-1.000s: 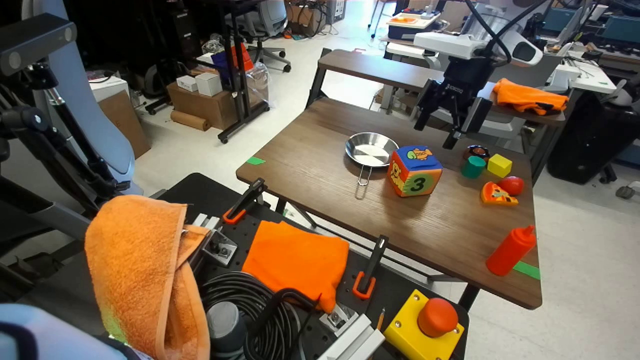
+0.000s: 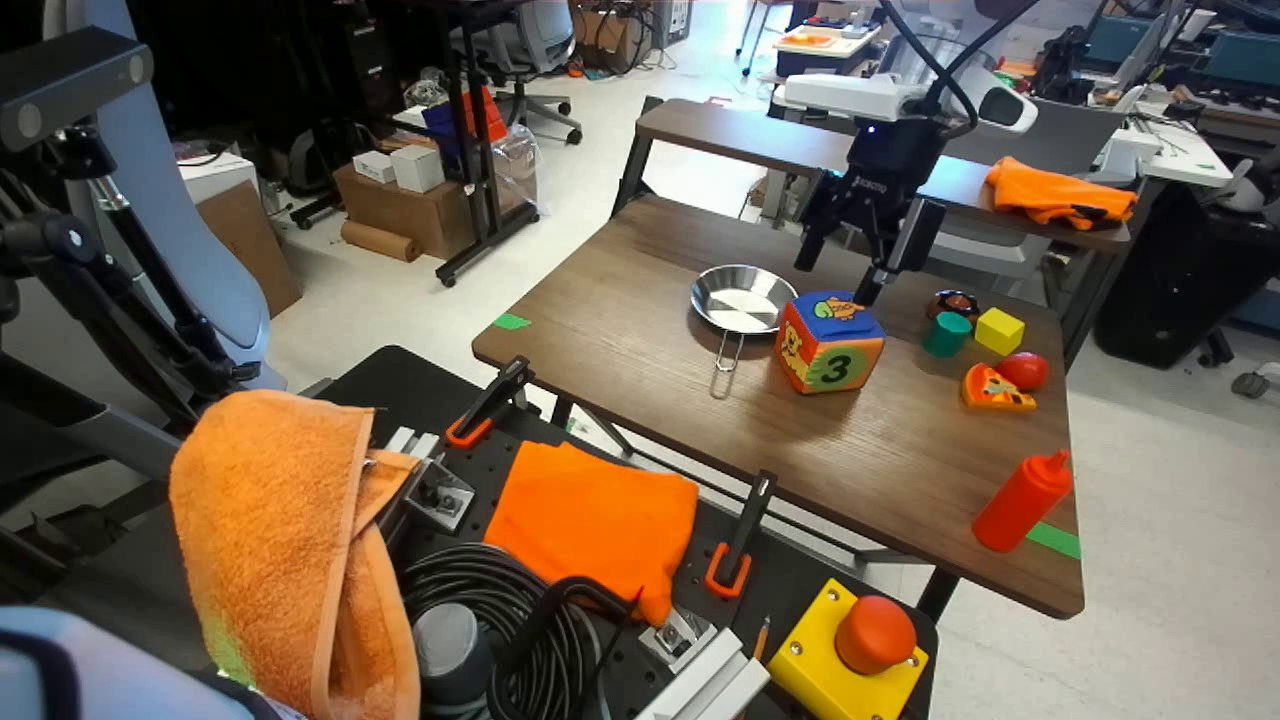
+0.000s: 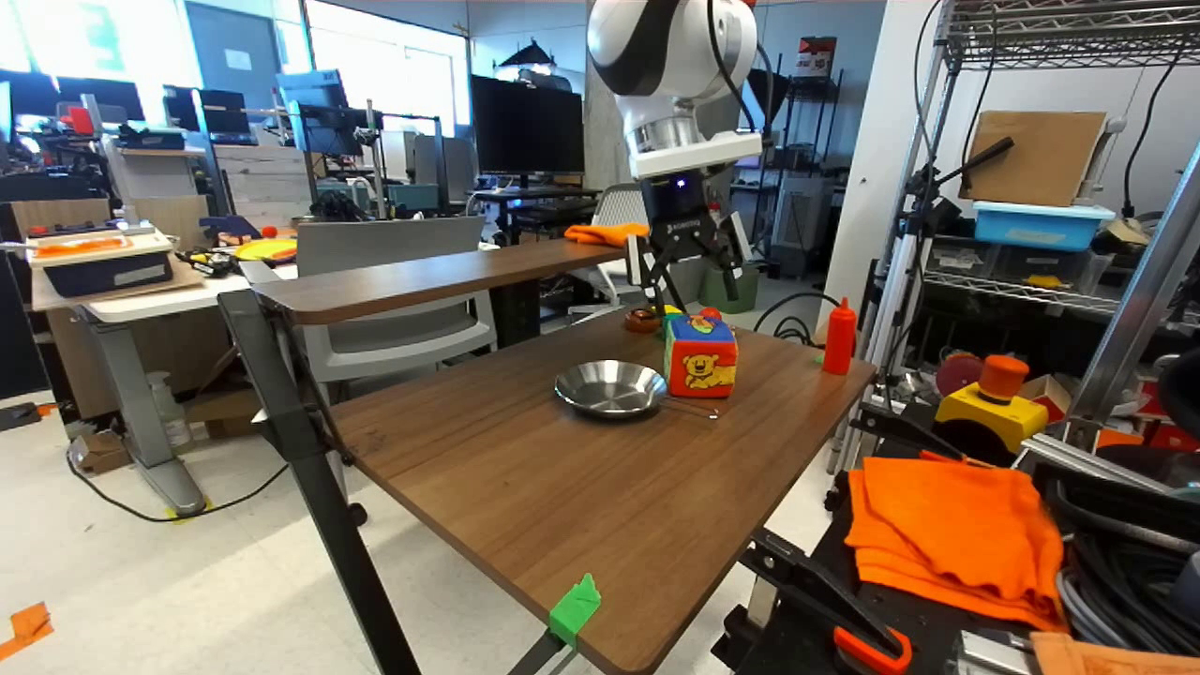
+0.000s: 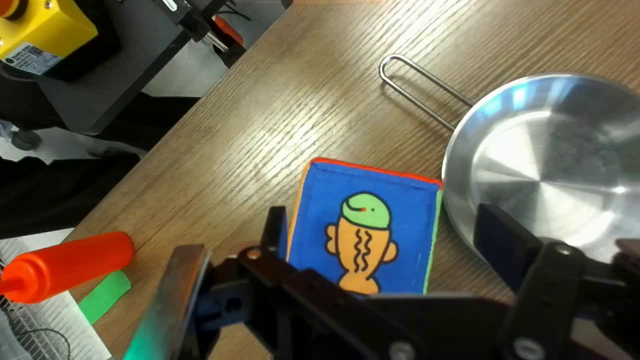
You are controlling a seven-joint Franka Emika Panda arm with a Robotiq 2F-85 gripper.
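Note:
My gripper (image 2: 834, 278) stands open above the table, its two fingers wide apart and nothing between them. Below and in front of it sits a soft block (image 2: 830, 342) with a blue top, a bear on one side and a 3 on another. The wrist view shows the block's blue top with a fish (image 4: 363, 240), partly hidden by the gripper's black linkage. Close beside the block lies a shiny steel pan (image 3: 610, 388), its wire handle (image 4: 423, 90) pointing toward the table's front edge. In the wrist view one finger (image 4: 507, 246) overlaps the pan's rim.
A red bottle (image 2: 1022, 502) stands near the table's right front corner. At the right back are a teal cup (image 2: 947, 334), a yellow cube (image 2: 998, 331), a red ball (image 2: 1022, 371) and a pizza slice (image 2: 997, 389). The table's left part is clear.
In exterior view 1 the arm and its open gripper have shifted left and slightly lower, toward the block and pan. The objects on the table have stayed in place.

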